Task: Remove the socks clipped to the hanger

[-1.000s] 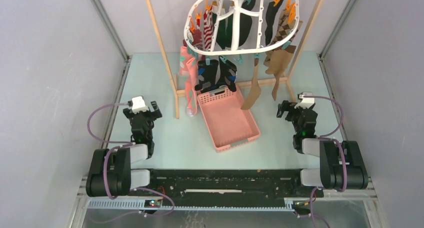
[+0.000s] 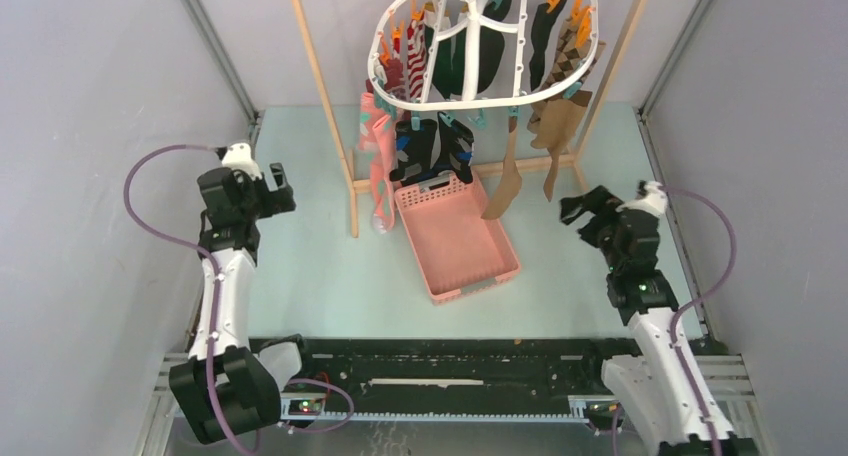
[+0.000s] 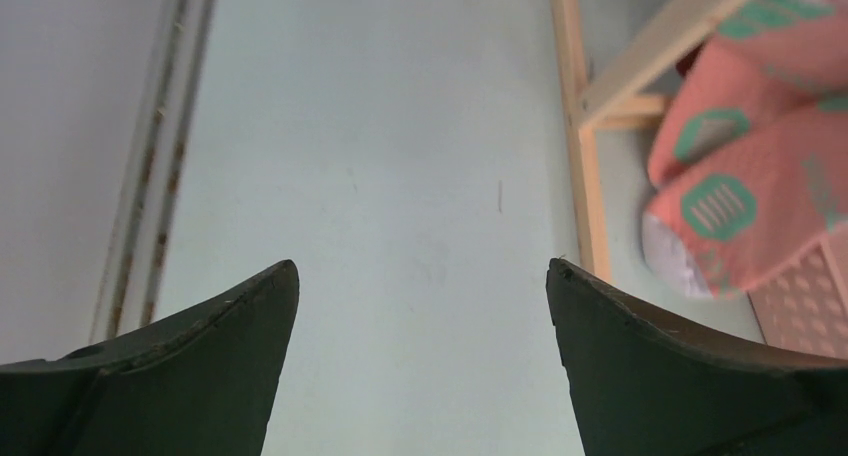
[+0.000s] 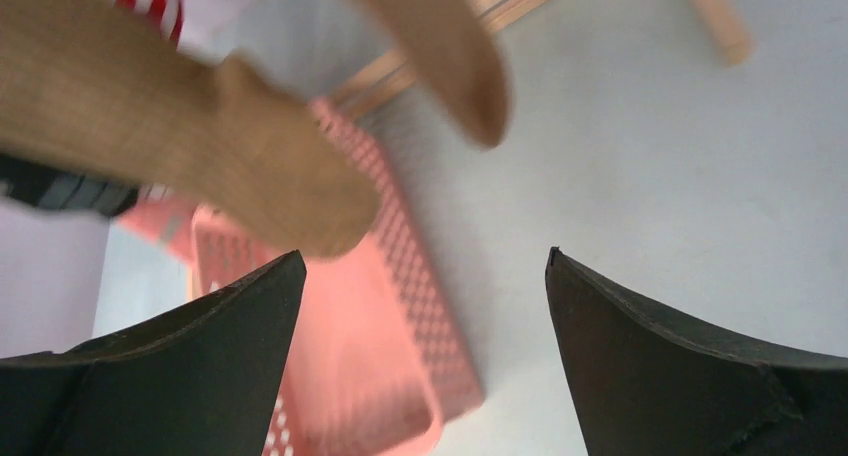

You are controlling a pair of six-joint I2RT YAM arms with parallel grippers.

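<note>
Socks hang by orange and teal clips from a white oval hanger (image 2: 470, 86) on a wooden frame: pink socks (image 2: 383, 166) at left, black-blue socks (image 2: 430, 151), brown socks (image 2: 505, 186) at right, others behind. My left gripper (image 2: 275, 191) stands open left of the frame; pink socks (image 3: 740, 196) show right of its fingers in the left wrist view. My right gripper (image 2: 580, 208) is open right of the socks; a blurred brown sock (image 4: 250, 161) hangs ahead of it in the right wrist view. Neither holds anything.
A pink basket (image 2: 455, 241) lies below the socks, mostly empty. The frame's feet (image 2: 354, 211) stand on the pale table (image 2: 310, 276), which is clear on both sides. Walls close in left and right.
Both arms have extended upward from their folded poses, the left gripper moving left and toward the back, the right rising beside the brown socks. The socks and basket have not moved.
</note>
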